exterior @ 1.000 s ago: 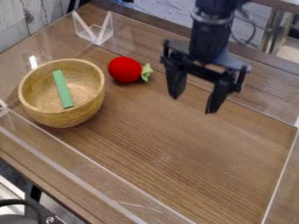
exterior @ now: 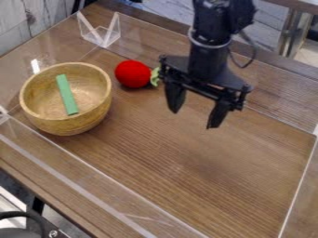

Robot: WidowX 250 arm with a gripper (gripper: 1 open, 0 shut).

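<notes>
My gripper hangs over the middle of the wooden table, its two dark fingers spread apart, with nothing seen between them. To its left lie a red round object and a small green thing partly behind it. Further left, a wooden bowl holds a green stick.
A clear wire or plastic holder stands at the back left. Dark cable-like parts show at the lower left corner. The front and right of the table are clear.
Over the last second my gripper has moved slightly forward. The objects on the table have stayed put.
</notes>
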